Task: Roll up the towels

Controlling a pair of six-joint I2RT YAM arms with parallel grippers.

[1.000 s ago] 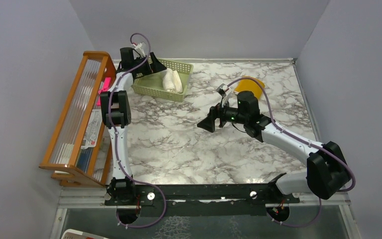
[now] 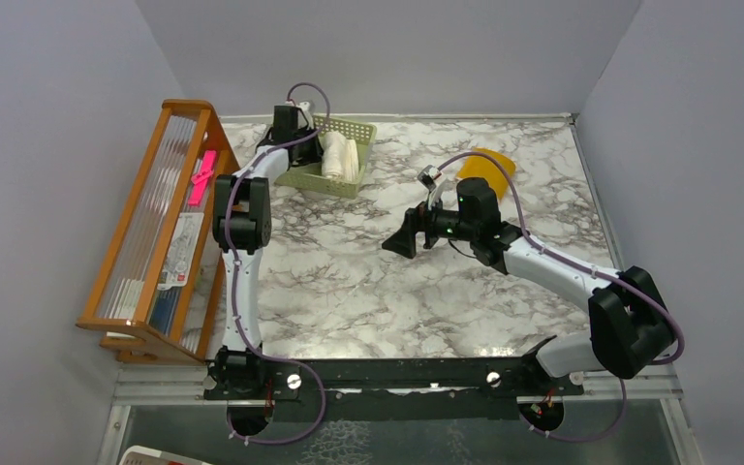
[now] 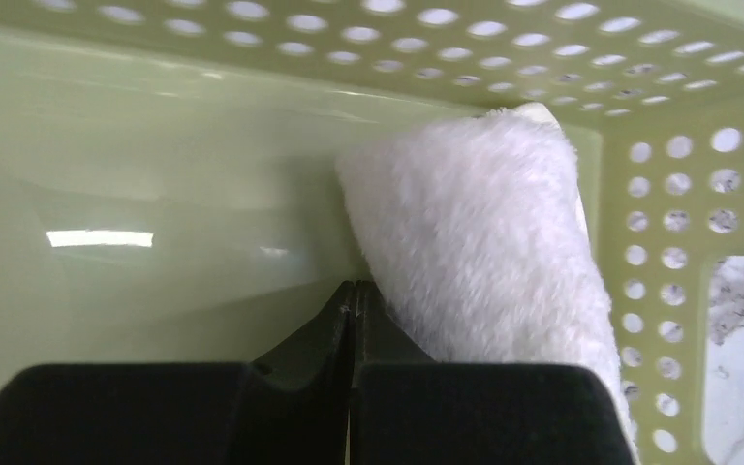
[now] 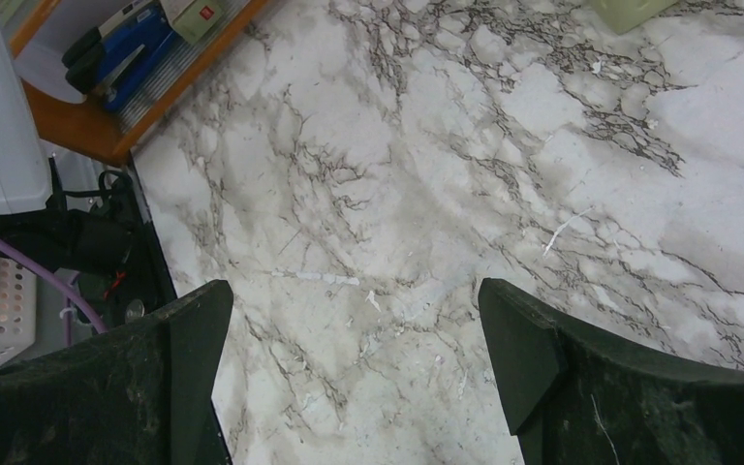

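Two rolled white towels lie side by side in the right part of the green basket (image 2: 361, 133), the left roll (image 2: 334, 155) fatter than the right one (image 2: 352, 162). In the left wrist view the nearer fluffy towel (image 3: 489, 223) slants beside the bare basket floor. My left gripper is shut inside the basket, its tips against or just beside the towel's left side; no cloth shows between them. Over the bare marble table, my right gripper stands open with nothing between its fingers.
A wooden rack (image 2: 155, 223) with a pink item stands along the left, close to my left arm. At the back right, an orange piece (image 2: 486, 170) lies beyond my right arm. The table's middle is clear marble.
My left gripper has closed and moved right, into the basket next to the towels. The left roll has shifted slightly right, nearer the other. My right arm has barely moved.
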